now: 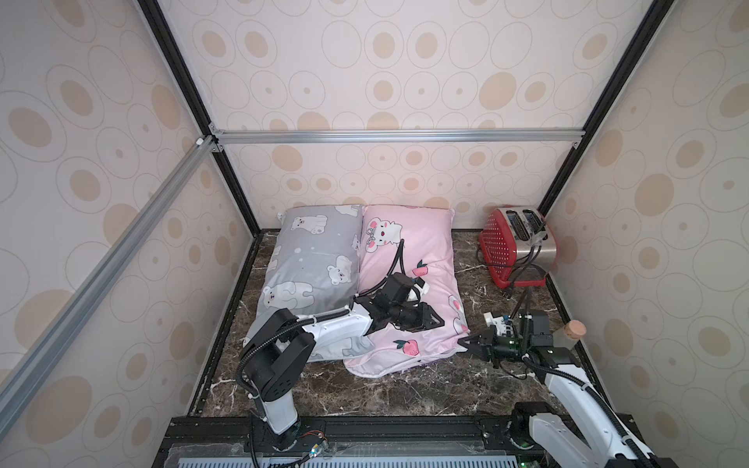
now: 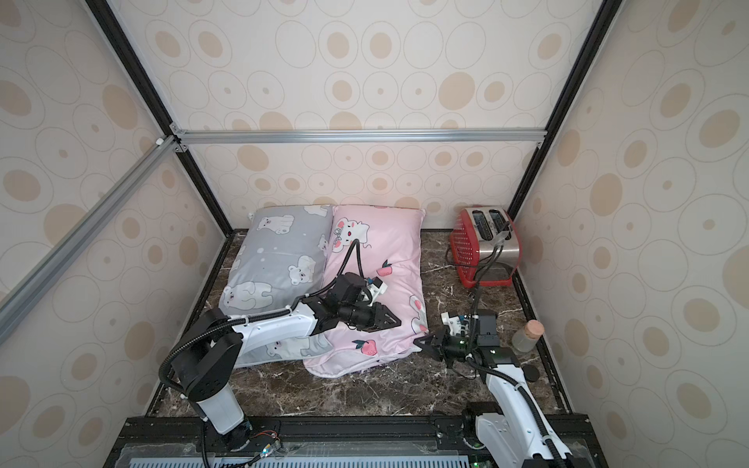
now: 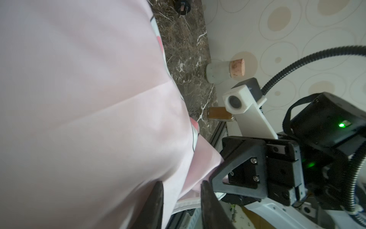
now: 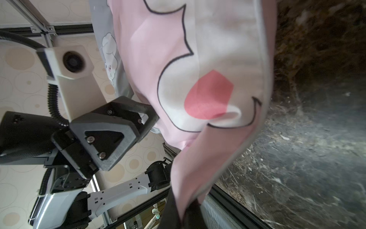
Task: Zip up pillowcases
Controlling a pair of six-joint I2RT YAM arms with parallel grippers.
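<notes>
The pink pillowcase [image 1: 409, 261], printed with a white mouse and strawberries, lies flat beside the grey bear pillowcase [image 1: 327, 241]. Over the pink one's front half hangs my left gripper, with its fingers apart; pink cloth shows beyond the gap, and nothing looks pinched. At the front right corner my right gripper is shut on the pink cloth, which gathers to a narrow fold between its fingers. A pale edging [image 1: 382, 373] runs along the front opening. I cannot make out the zip slider.
A red rack with a metal toaster [image 1: 519, 241] stands at the back right. A corked jar [image 2: 527, 335] is behind the right arm by the wall. Bare marble tabletop [image 1: 374, 397] lies in front of the pillows.
</notes>
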